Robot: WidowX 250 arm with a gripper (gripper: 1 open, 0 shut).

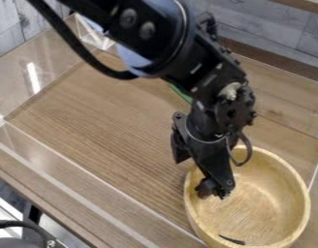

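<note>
My gripper (pixel 211 170) is lowered over the left part of a round, pale yellow bowl (pixel 263 203), its fingertips inside near the rim. A dark, small shape (pixel 232 238) lies low in the bowl; too small to tell what it is. Whether anything lies beneath the fingers is hidden by the gripper.
The wooden table (pixel 97 136) is clear to the left. A green object (pixel 180 90) is partly hidden behind my arm. A grey wall (pixel 259 34) runs along the back, and a table edge runs along the lower left.
</note>
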